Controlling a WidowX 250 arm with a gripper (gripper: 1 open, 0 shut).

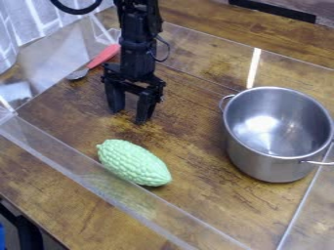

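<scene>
The black gripper [131,104] is lowered close to the wooden surface in the upper left of the camera view, its two fingers apart with no object visible between them. In front of it lies a pale green bumpy vegetable [132,162], like a bitter melon. A large steel pot [271,142] with side handles stands to the right, apart from the gripper.
A red-handled utensil [102,58] lies behind the gripper at the upper left, partly hidden by the arm. Clear plastic walls [196,217] border the work area. Bare wood [189,137] lies between gripper, vegetable and pot.
</scene>
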